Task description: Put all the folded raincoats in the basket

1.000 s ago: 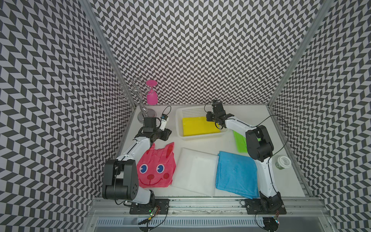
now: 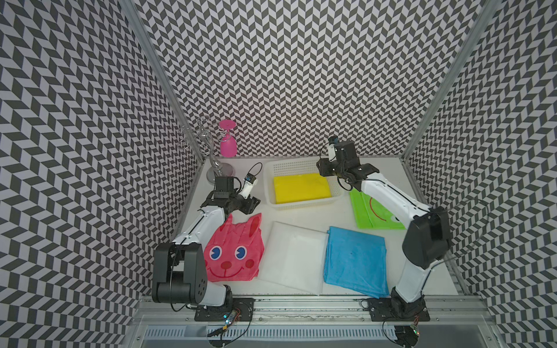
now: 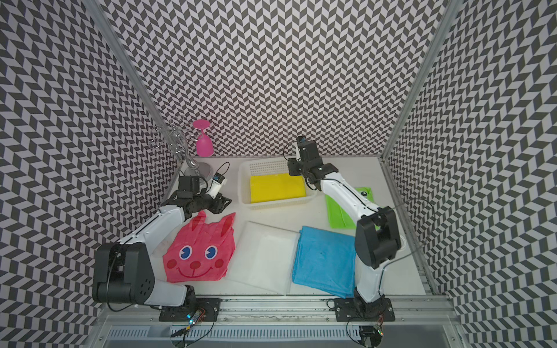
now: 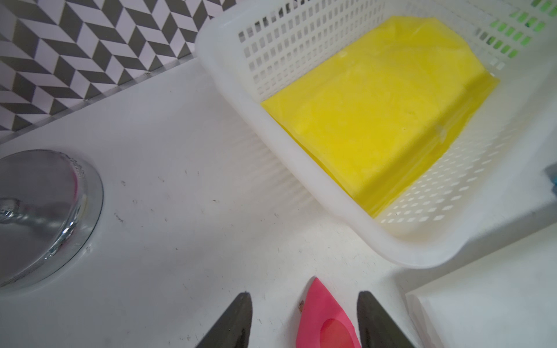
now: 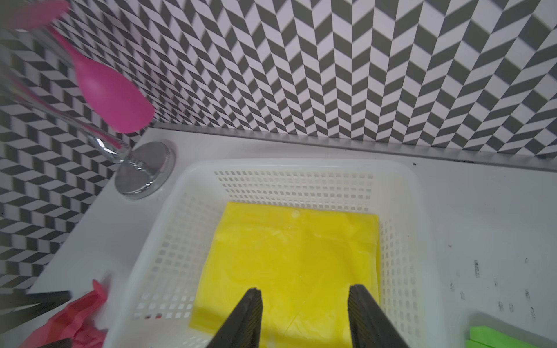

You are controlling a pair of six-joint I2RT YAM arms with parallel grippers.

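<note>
A flat yellow folded raincoat (image 2: 301,188) lies inside the white perforated basket (image 2: 268,191) at the back middle of the table. In the right wrist view the raincoat (image 5: 290,255) rests on the basket floor, with the basket wall (image 5: 412,243) all around it. My right gripper hovers over the basket's right side, its fingers apart and no cloth between them. Left of the basket, my left gripper hangs with fingers spread; a pink cloth tip (image 4: 330,324) shows below in the gap, not gripped.
Pink animal-faced cloth (image 2: 232,252), white cloth (image 2: 296,255) and blue cloth (image 2: 356,261) lie along the front. A green cloth (image 2: 371,214) lies under the right arm. A metal stand (image 2: 217,171) with a pink glass (image 2: 228,145) is at the back left.
My right gripper has risen and moved right, away from over the yellow raincoat. The left arm has barely moved. The raincoat stays in the basket.
</note>
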